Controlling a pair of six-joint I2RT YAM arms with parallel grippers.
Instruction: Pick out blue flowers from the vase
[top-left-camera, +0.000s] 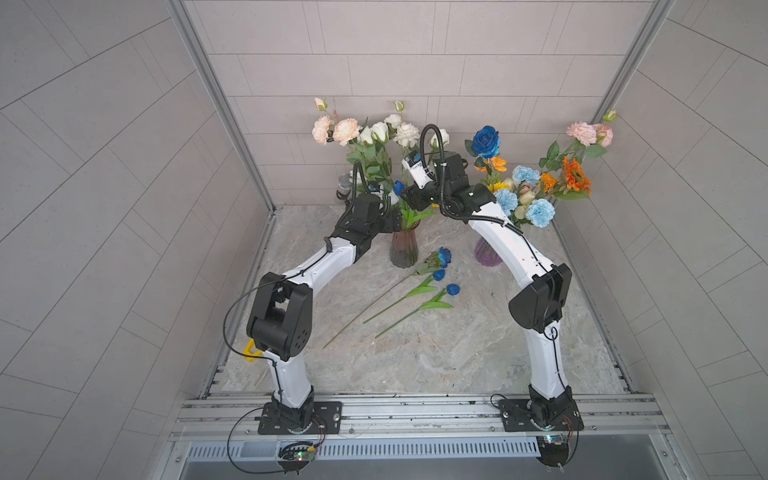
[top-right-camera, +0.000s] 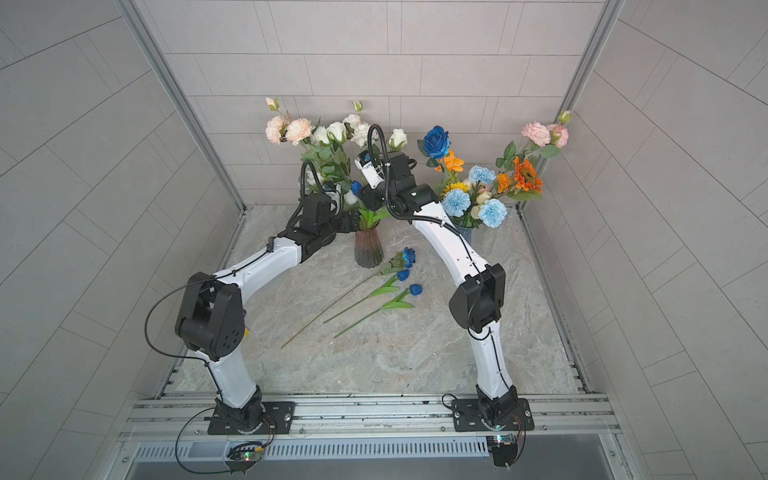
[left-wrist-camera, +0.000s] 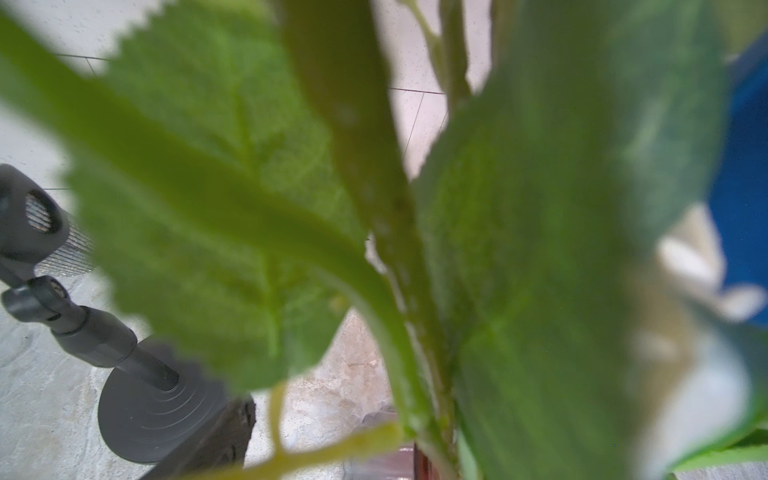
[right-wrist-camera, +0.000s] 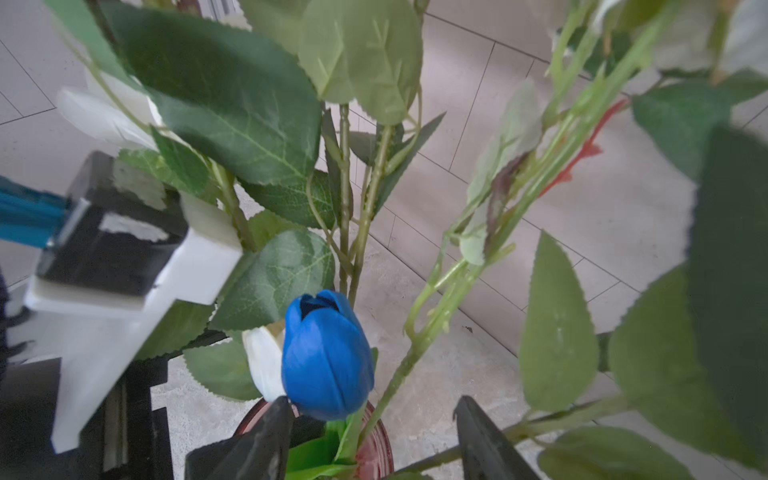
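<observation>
A blue tulip (right-wrist-camera: 328, 356) stands among stems in the brownish glass vase (top-left-camera: 404, 249). In the right wrist view it is beyond and left of centre of my right gripper, whose fingers are spread with nothing between them. From the top left the tulip (top-left-camera: 398, 187) shows just left of that gripper. My left gripper (top-left-camera: 390, 220) is beside the vase's mouth. Its wrist view is filled by leaves and stems, so its fingers cannot be made out. Several cut blue flowers lie on the table, including a ruffled bloom (top-left-camera: 445, 256) and a tulip (top-left-camera: 453, 289).
A purple vase (top-left-camera: 487, 252) at the right holds a blue rose (top-left-camera: 485, 141), light blue blooms (top-left-camera: 540, 212) and orange flowers (top-left-camera: 576, 176). White roses (top-left-camera: 406, 133) crowd behind my grippers. A dark stand (left-wrist-camera: 160, 400) is near the left arm. The front table is clear except for flower stems and a yellow object at the left.
</observation>
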